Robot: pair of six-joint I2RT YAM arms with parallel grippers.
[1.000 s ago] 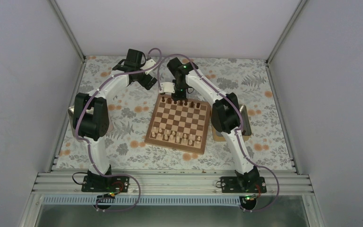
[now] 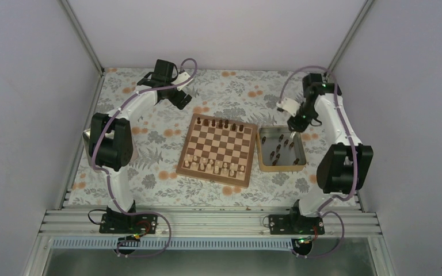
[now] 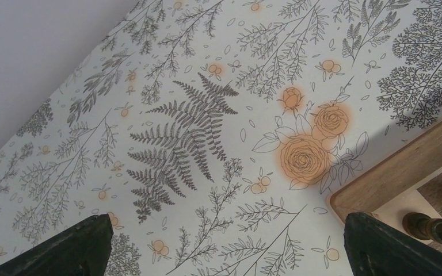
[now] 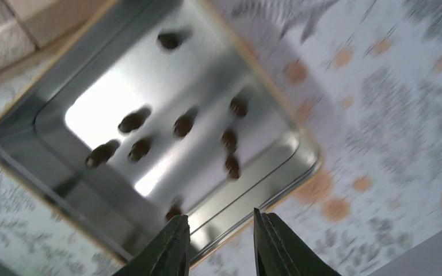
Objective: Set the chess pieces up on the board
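The chess board [image 2: 220,145] lies mid-table, turned slightly. One row of dark pieces [image 2: 220,123] stands along its far side, and two rows of light pieces [image 2: 214,165] fill the near side. To the right of the board, a metal tray [image 2: 262,167] contains several dark pieces [image 4: 183,125]. Over the tray's far right part is my right gripper, open with nothing between its fingers. My left gripper hovers off the board's far left corner, open and empty; a dark piece [image 3: 430,227] shows near its right finger.
Another container [image 2: 86,138] sits at the left, mostly hidden under the left arm. Bare patterned tablecloth [image 2: 239,92] stretches behind the board. The tray [image 4: 63,52] stands close against the board's right edge.
My right arm has swung right, from over the board's far row to above the tray, uncovering the dark pieces in it. The left arm has stayed still.
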